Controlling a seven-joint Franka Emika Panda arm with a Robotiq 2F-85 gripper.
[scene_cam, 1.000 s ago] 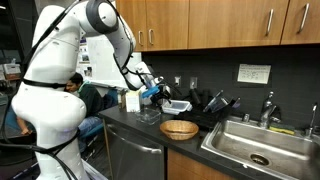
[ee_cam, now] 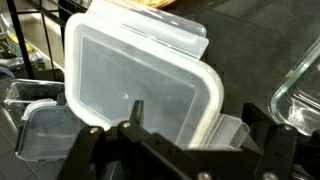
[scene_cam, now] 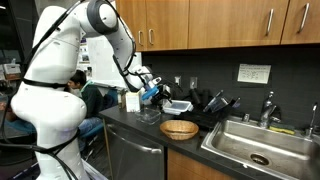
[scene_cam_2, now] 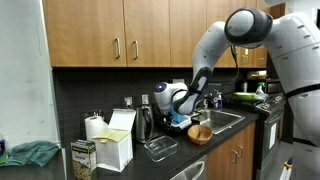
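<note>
In the wrist view a clear plastic lid with a frosted white rim lies tilted across the middle, below my gripper. The gripper is open, its dark fingers apart at the lower edge with nothing held between them. A clear glass container shows at the right edge of that view. From outside, my gripper hangs low over the back of the counter, above the clear container. Exterior view 2 has the same container on the counter, left of the gripper. Whether the fingers touch the lid cannot be told.
A woven basket stands at the counter's front, near the sink. Behind it is a white tub. Wire racking and another clear container lie left in the wrist view. White boxes stand farther left.
</note>
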